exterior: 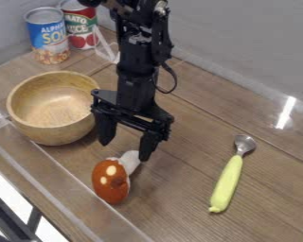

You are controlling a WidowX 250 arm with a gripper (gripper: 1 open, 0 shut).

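My black gripper [126,135] hangs over the wooden counter [180,198] in the middle of the camera view, its two fingers spread apart and open. Just below it lies a toy mushroom with a red-orange, spotted cap and a pale stem reaching up toward the right finger; I cannot tell whether they touch. A tan bowl [38,109] stands to the left of the gripper. At the right lies a utensil with a yellow-green handle [226,184] and a metal head.
Two cans stand at the back left, a blue one [49,33] and a red one [84,24]. A wall runs along the back right. The counter is clear between the gripper and the yellow-handled utensil, and the front left edge drops away.
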